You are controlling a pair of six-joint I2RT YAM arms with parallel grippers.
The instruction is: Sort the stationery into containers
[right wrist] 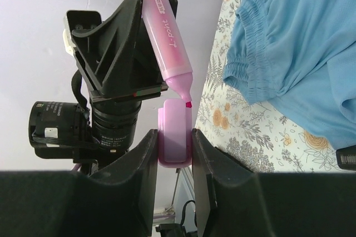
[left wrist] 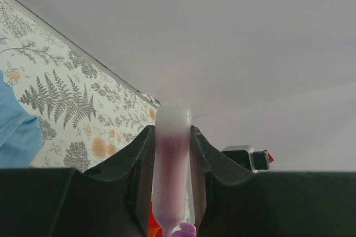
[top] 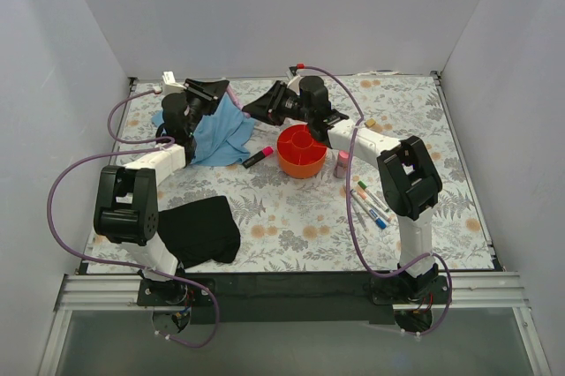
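Note:
My left gripper is shut on an upright pink marker, tip pointing down, above the blue cloth. In the right wrist view the marker hangs with a red tip at its nozzle, just over a pink cap held between the fingers of my right gripper. The orange divided container sits below and right of the grippers. A black marker with a pink cap lies left of it.
Blue cloth covers the back left, black cloth the front left. A pink jar stands right of the container, with several pens near it. The front middle and far right are clear.

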